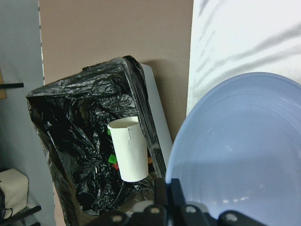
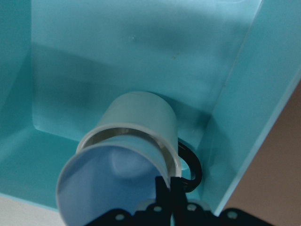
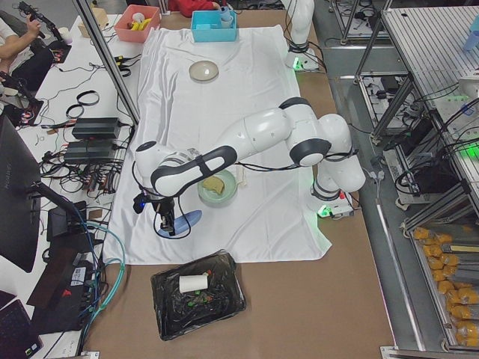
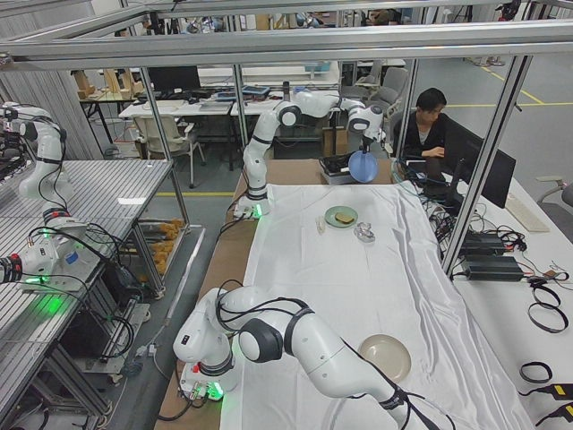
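Observation:
My left gripper is shut on the rim of a blue plate [image 1: 235, 141], held on edge in camera right view, near the black-lined bin [image 1: 75, 122], which holds a white paper cup [image 1: 129, 155]. My right gripper is shut on the rim of a blue cup [image 2: 103, 183] inside the teal box [image 2: 141, 42], over a white mug [image 2: 141, 108] with a black handle. I cannot tell whether the blue cup rests in the mug.
A green plate with food [image 4: 340, 215], a crumpled clear item [image 4: 364, 231] and a beige bowl [image 3: 203, 70] lie on the white cloth. A red box [image 3: 135, 30] stands beside the teal box. Much of the cloth is clear.

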